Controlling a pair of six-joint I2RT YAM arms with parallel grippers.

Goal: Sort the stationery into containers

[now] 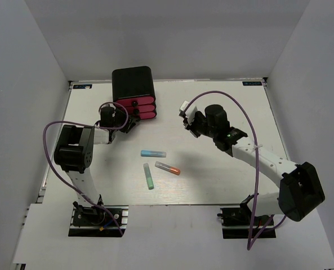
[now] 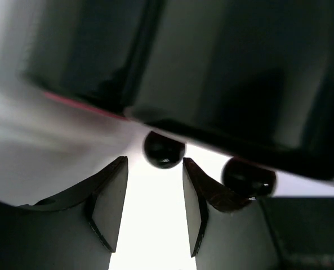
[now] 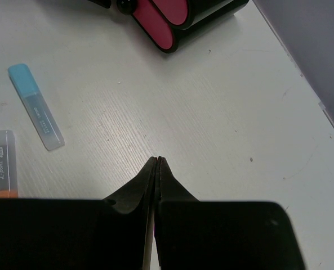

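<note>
A black box with three red-fronted drawers (image 1: 147,108) stands at the back left. My left gripper (image 1: 134,121) is low in front of it, fingers open. In the left wrist view a round black knob (image 2: 164,149) lies just beyond and between the parted fingertips, with no contact visible. Three markers lie on the table: a blue one (image 1: 153,153), an orange one (image 1: 168,168) and a green one (image 1: 148,176). My right gripper is shut with nothing between its fingers, held above the table right of the markers.
A second black knob (image 2: 249,178) sits to the right in the left wrist view. The right half of the white table (image 1: 228,180) is bare. Grey walls (image 1: 167,39) stand around the table.
</note>
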